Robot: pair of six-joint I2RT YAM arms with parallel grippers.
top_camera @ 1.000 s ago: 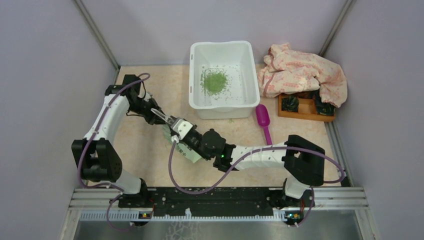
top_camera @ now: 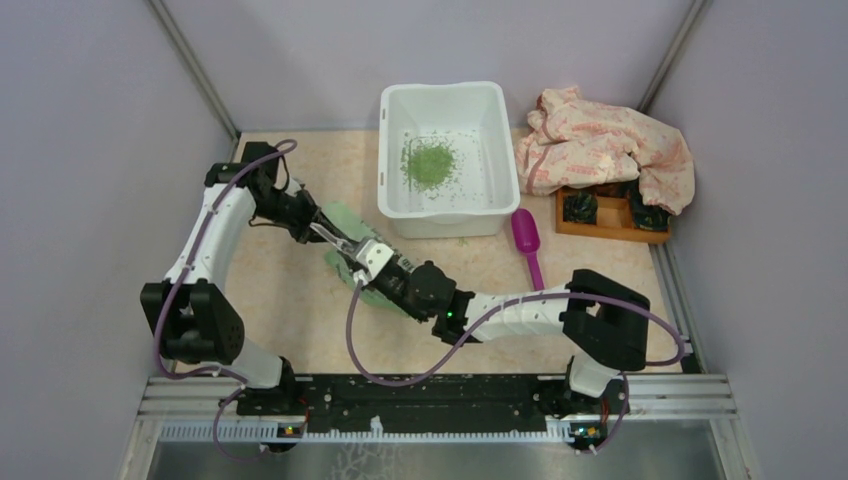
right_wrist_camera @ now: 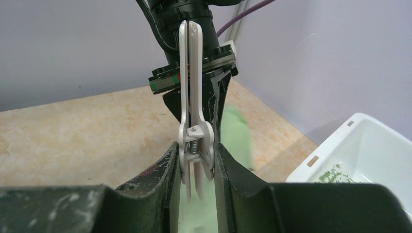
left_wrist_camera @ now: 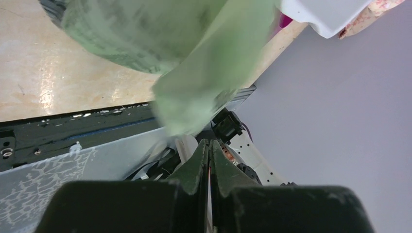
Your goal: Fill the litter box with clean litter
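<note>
The pale green litter bag point(left_wrist_camera: 209, 73) is blurred and slumped in the left wrist view, clear of my left gripper. That gripper's fingertips meet with nothing visible between them. From above, parts of the bag point(top_camera: 346, 216) show on both sides of the two grippers, which hide its middle. A white spring clip point(right_wrist_camera: 195, 131) is pinched in my right gripper, with its long handles pointing up and the left gripper behind it. The white litter box point(top_camera: 400, 215) stands at the back, a patch of green litter point(top_camera: 430, 165) on its floor.
A purple scoop point(top_camera: 526, 234) lies right of the box. Further right, crumpled patterned cloth point(top_camera: 610, 140) partly covers a wooden tray point(top_camera: 610, 232) with black bundles. Bare table point(top_camera: 300, 325) shows at front left.
From above, the bag spreads further back. The right gripper keeps the clip.
</note>
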